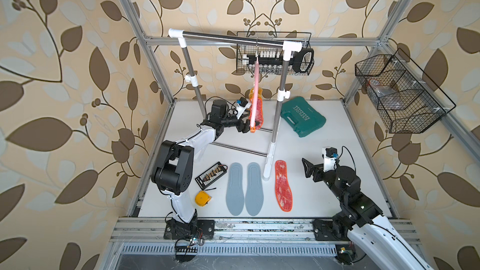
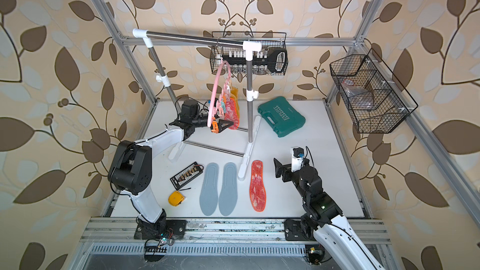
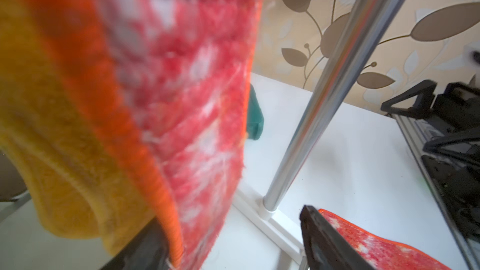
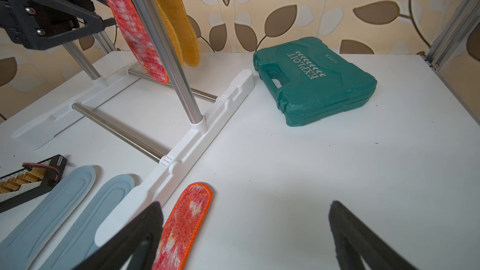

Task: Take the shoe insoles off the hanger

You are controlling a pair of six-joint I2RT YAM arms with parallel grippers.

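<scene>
A pink hanger (image 2: 215,90) hangs on the steel rail with red-and-white (image 2: 231,115) and yellow (image 3: 75,170) insoles below it. My left gripper (image 1: 248,125) is at the hanging insoles' lower part; in the left wrist view the red insole fills much of the space at its fingers, whose opening is hard to judge. A red insole (image 1: 283,185) and two blue-grey insoles (image 1: 235,190) lie on the table's front. My right gripper (image 1: 310,167) stands open at the right, above bare table, holding nothing.
The rack's post (image 3: 330,85) rises beside the hanging insoles. A green case (image 1: 302,117) lies at back right. A black power board (image 1: 210,175) and yellow tape measure (image 1: 202,198) lie front left. Wire baskets (image 1: 400,100) hang on the walls.
</scene>
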